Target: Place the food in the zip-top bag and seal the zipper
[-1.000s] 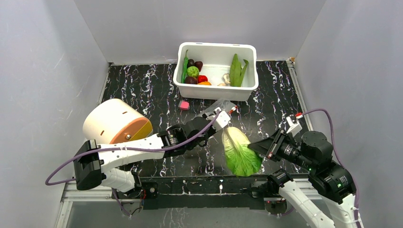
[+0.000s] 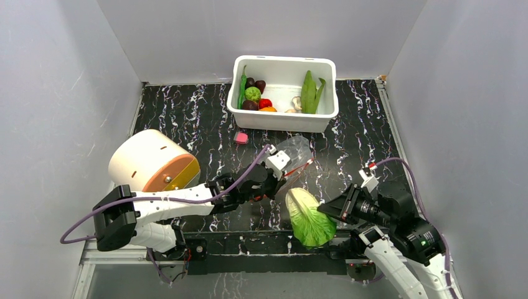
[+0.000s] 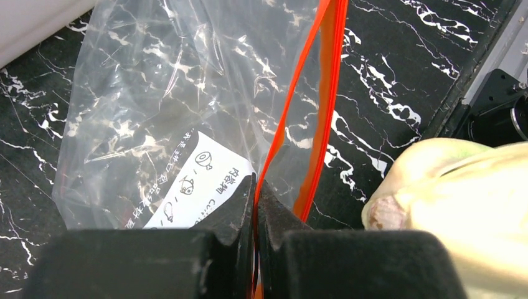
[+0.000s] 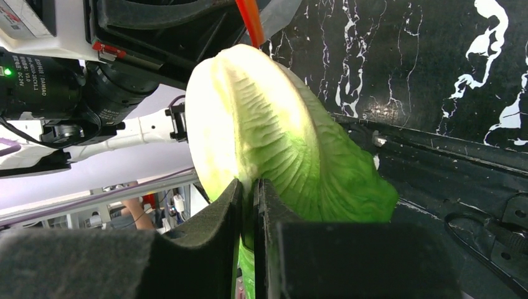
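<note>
A clear zip top bag (image 3: 155, 93) with a red-orange zipper edge (image 3: 327, 93) hangs spread out over the table. My left gripper is shut on one edge of its mouth, and the red strip runs between the fingertips. The mouth gapes a little toward the right. A leafy cabbage (image 4: 268, 124), pale at the stem and green at the leaves, is pinched by my right gripper, which is shut on it. In the top view the cabbage (image 2: 309, 218) hangs near the table's front edge, its pale stem end beside the bag's mouth, outside the bag.
At the back stands a white bin (image 2: 283, 121) with peppers, mushrooms, green leaves and other vegetables. A small pink block (image 2: 241, 137) lies in front of it. On the left rests a beige cylindrical device (image 2: 152, 161). The table's right side is clear.
Over the last second the left gripper has come nearer the front and slightly left, with the bag showing more. The cabbage and right gripper have moved toward the front and slightly left.
</note>
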